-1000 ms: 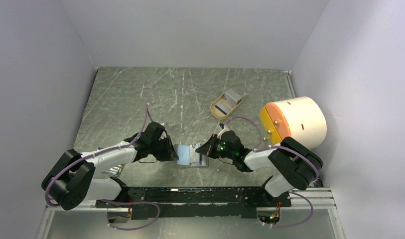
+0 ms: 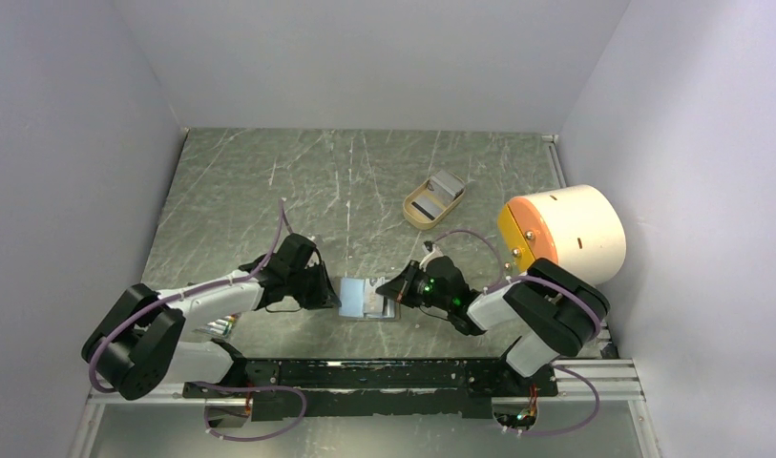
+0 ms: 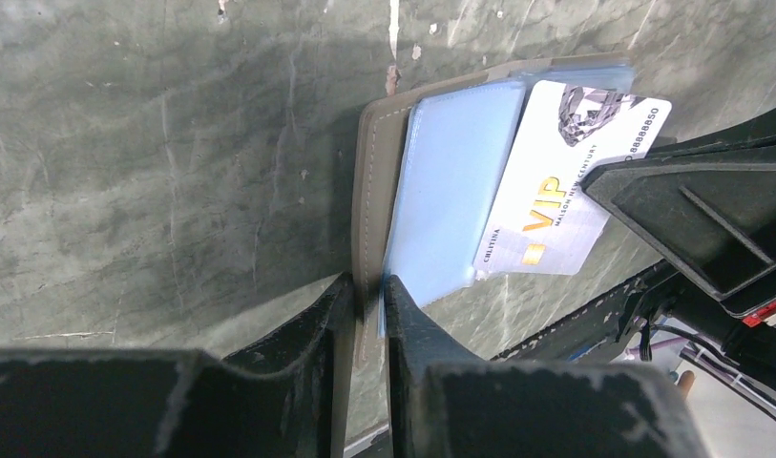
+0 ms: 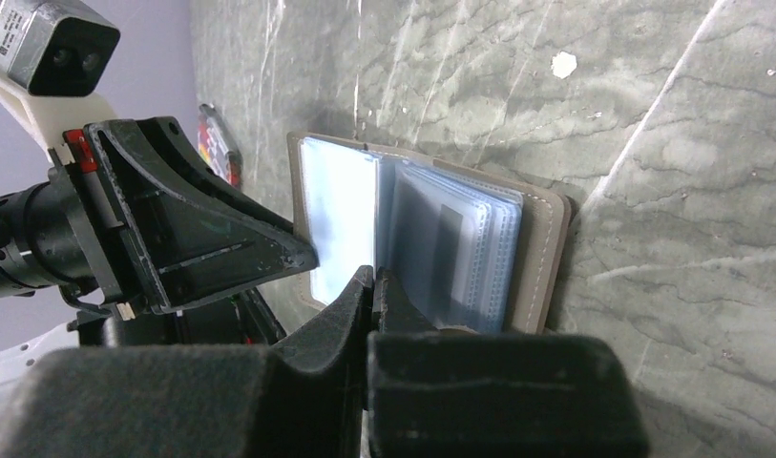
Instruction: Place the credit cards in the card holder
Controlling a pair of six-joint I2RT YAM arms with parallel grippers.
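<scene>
The card holder lies open on the table, a tan cover with clear bluish sleeves. My left gripper is shut on its left edge. A white VIP credit card stands slanted at the sleeves, its lower edge close against them; whether it is inside one is hidden. One finger of my right gripper lies across the card's near face, the other behind it, the fingers shut on the card. In the right wrist view the card is edge-on and barely shows.
A tan tray with grey cards stands further back. To the right is a large cream cylinder with an orange and yellow end. Small items lie by the left arm. The back left of the table is clear.
My right gripper and the card have shifted very slightly at the holder. The left arm and the holder stay practically where they were.
</scene>
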